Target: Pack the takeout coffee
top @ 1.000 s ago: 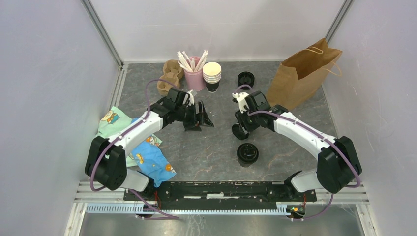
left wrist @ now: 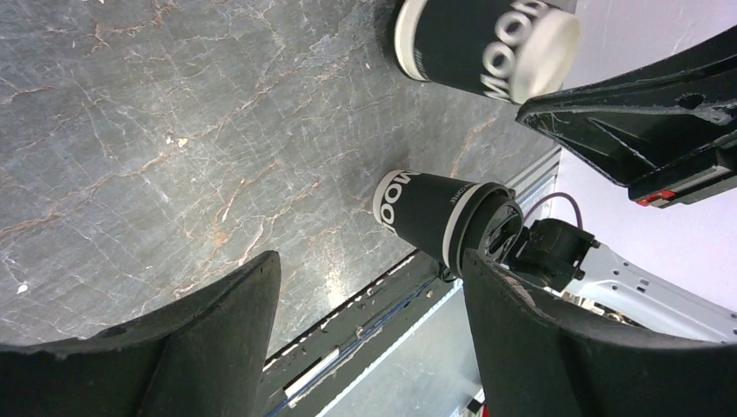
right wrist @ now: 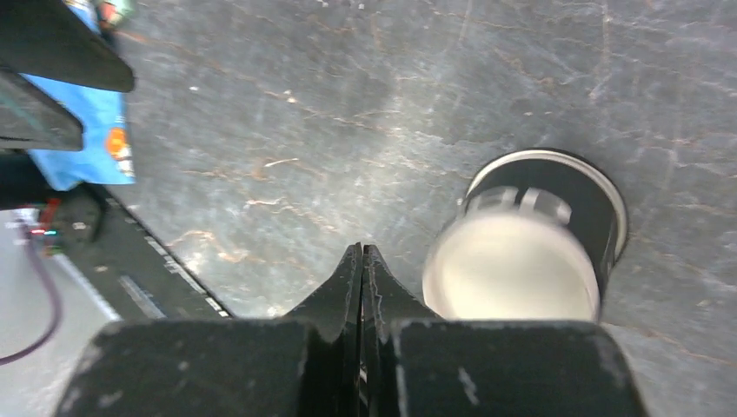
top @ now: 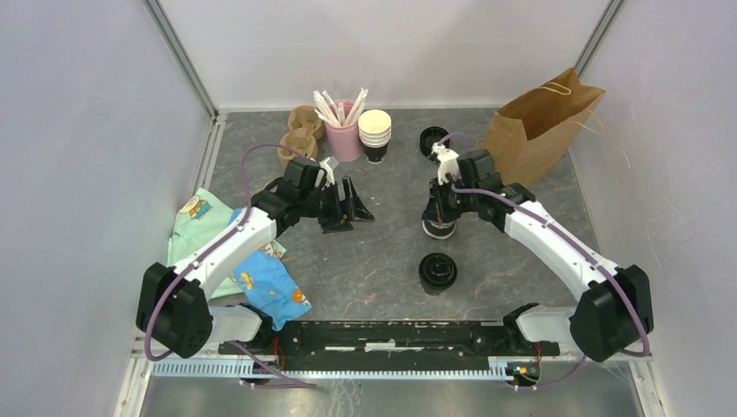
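A black MOOD cup with a white top stands at centre right, partly under my right gripper. That gripper is shut; whether anything is between its fingertips is unclear. A second cup (left wrist: 417,208) with a black lid (top: 438,269) stands nearer the front. My left gripper (top: 352,208) is open, left of both cups, with nothing visible between its fingers. A paper bag (top: 530,139) stands at back right, and a brown cup carrier (top: 297,148) lies at back left.
A stack of cups (top: 375,130), a pink container of white sticks (top: 343,141) and a black lid (top: 434,139) are at the back. Green and blue cloths (top: 269,287) lie at left. The middle table is clear.
My right gripper has moved right, with the cup beneath it now further right than a second ago. My left gripper has shifted slightly left.
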